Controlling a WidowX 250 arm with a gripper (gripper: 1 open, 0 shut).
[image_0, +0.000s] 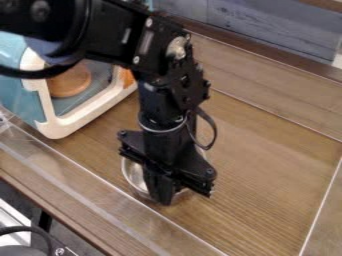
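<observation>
The black gripper (163, 180) is low over a light metal bowl (138, 177), covering most of it. Only slivers of the bowl show at the left and right of the gripper. The fingertips sit close together inside or at the bowl; whether anything is between them is hidden.
A white-rimmed turquoise tray (59, 120) with a round wooden piece (70, 78) stands at the upper left. The wooden counter (267, 180) is clear to the right, with a grey wall behind. A clear strip runs along the front left edge.
</observation>
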